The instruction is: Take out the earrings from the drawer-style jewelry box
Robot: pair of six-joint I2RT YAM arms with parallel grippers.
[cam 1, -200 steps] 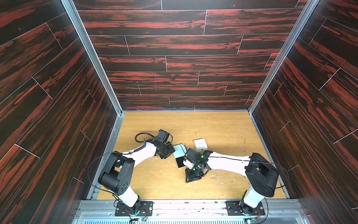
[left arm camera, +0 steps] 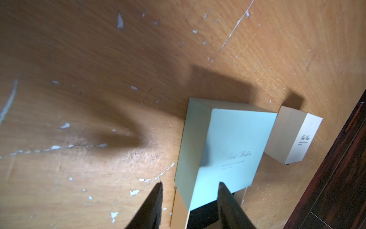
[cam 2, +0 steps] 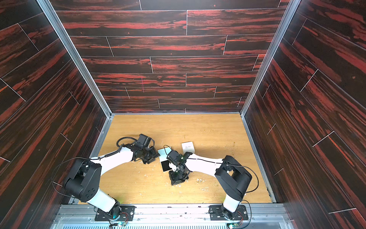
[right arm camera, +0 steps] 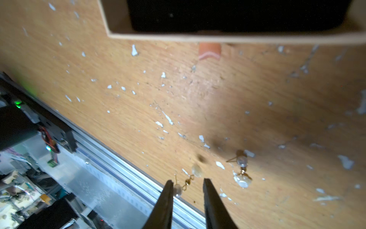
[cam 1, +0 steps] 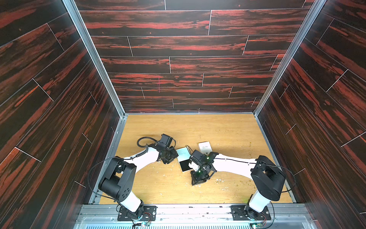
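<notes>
The light blue jewelry box [left arm camera: 236, 148] has its drawer [right arm camera: 232, 37] pulled out, showing a black inside. My left gripper is beside the box, fingers apart; whether anything is between them is unclear. My right gripper is over the table in front of the drawer, with gold-and-pearl earrings below it: one [right arm camera: 176, 190] by its left fingertip, another [right arm camera: 242, 179] to its right on the wood. I cannot tell whether it holds anything.
A small white box [left arm camera: 303, 137] stands behind the jewelry box on the right. The wooden table [cam 1: 228, 126] is clear at the back; the metal front rail lies near my right gripper.
The left arm has shifted very slightly down in the top left view. The right gripper has moved slightly near the table's front part.
</notes>
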